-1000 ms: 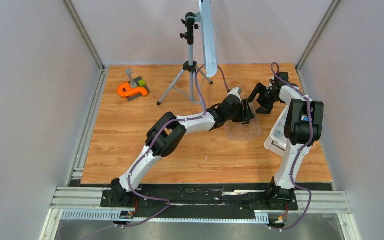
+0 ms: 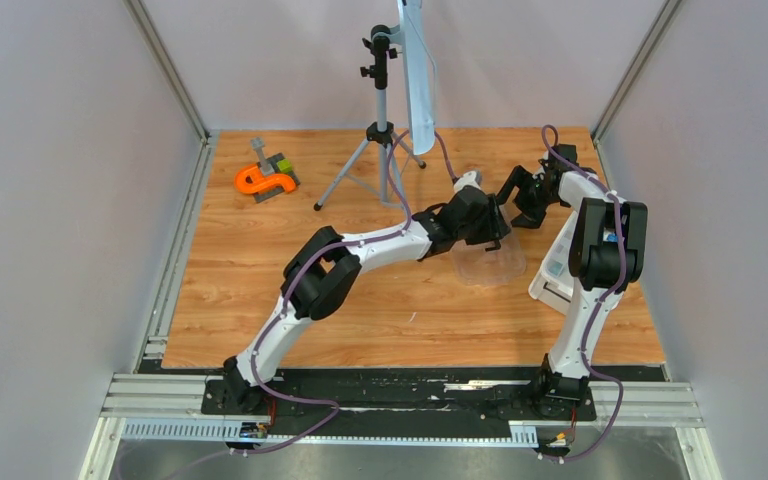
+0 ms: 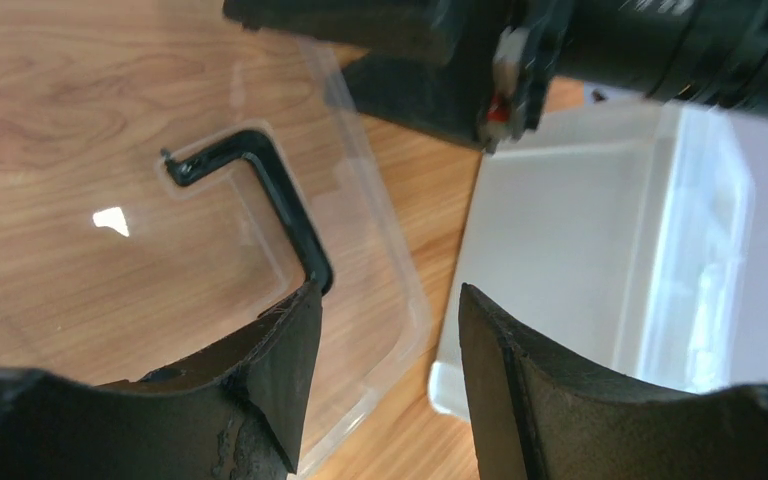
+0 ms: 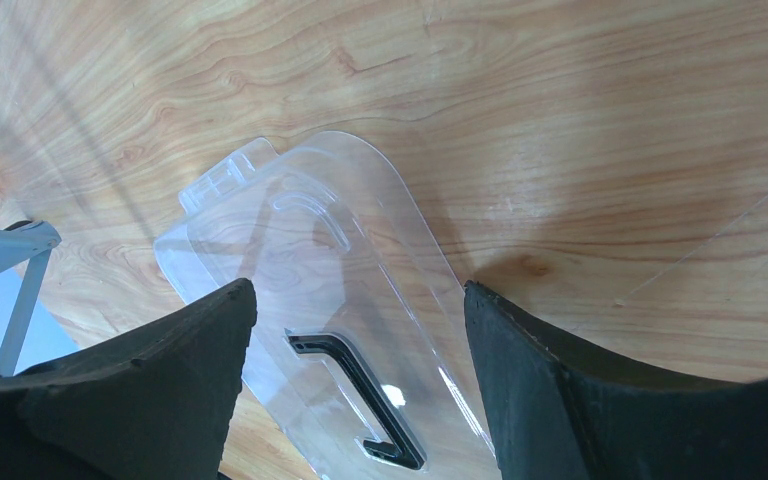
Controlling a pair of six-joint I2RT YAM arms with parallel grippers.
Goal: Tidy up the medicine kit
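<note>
A clear plastic lid point(image 2: 488, 266) with a black handle point(image 4: 368, 400) lies on the wooden table right of centre. Over the lid's far part hovers my left gripper point(image 2: 501, 226), open, with nothing held between its fingers; the left wrist view shows the lid point(image 3: 200, 270) below it. Just to the right, my right gripper point(image 2: 516, 204) also stands open, facing the lid point(image 4: 320, 250) with empty space between its fingers. The white medicine box point(image 2: 550, 285) sits at the right, partly covered by the right arm. Its white wall point(image 3: 560, 240) shows in the left wrist view.
A tripod point(image 2: 381, 130) with a pale blue panel stands at the back middle. An orange clamp-like object point(image 2: 264, 181) rests at the far left. Bare table point(image 2: 230, 270) spreads across the left and front. Both grippers are close together.
My left arm has shifted slightly, its gripper moving a little about the lid's far part. The lid has slid very slightly towards the front. The right arm and the box have stayed put.
</note>
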